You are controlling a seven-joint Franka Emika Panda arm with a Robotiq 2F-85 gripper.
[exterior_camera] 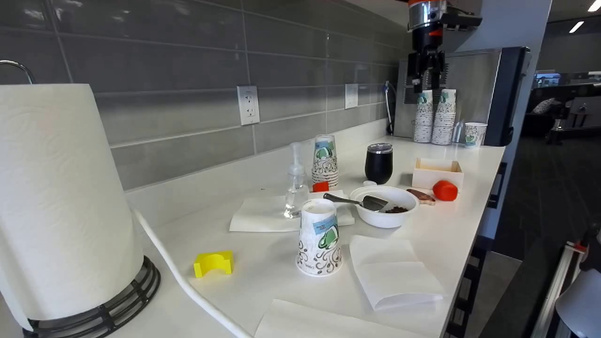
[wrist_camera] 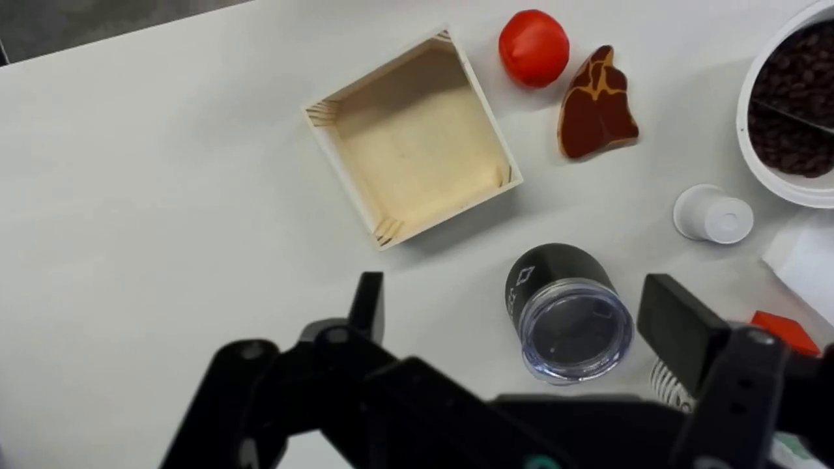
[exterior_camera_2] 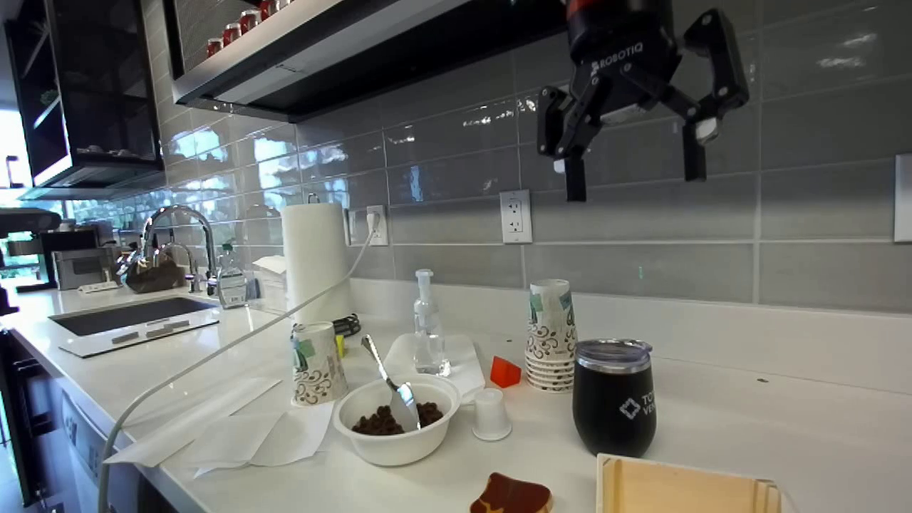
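My gripper [exterior_camera_2: 635, 184] hangs high over the counter, open, its two fingers wide apart with nothing between them. Seen from the wrist, the black tumbler [wrist_camera: 575, 316] with a clear lid stands below, nearer the right finger. An empty wooden box [wrist_camera: 426, 137] lies ahead of the fingers. Beyond its right corner are a red ball-like object [wrist_camera: 535, 48] and a toy steak [wrist_camera: 598, 109]. A small white pod cup [wrist_camera: 715, 215] rests to the right, by the white bowl [exterior_camera_2: 389, 450] of dark beans with a spoon in it. A red block [exterior_camera_2: 505, 372] sits near the stacked paper cups [exterior_camera_2: 551, 333].
A clear pump bottle [exterior_camera: 296, 186], an upside-down paper cup stack [exterior_camera: 319, 239], a yellow block [exterior_camera: 214, 263] and a paper towel roll [exterior_camera: 67, 197] share the counter. A white cable [exterior_camera: 186, 284] crosses it. Left of the box, the wrist view shows bare counter.
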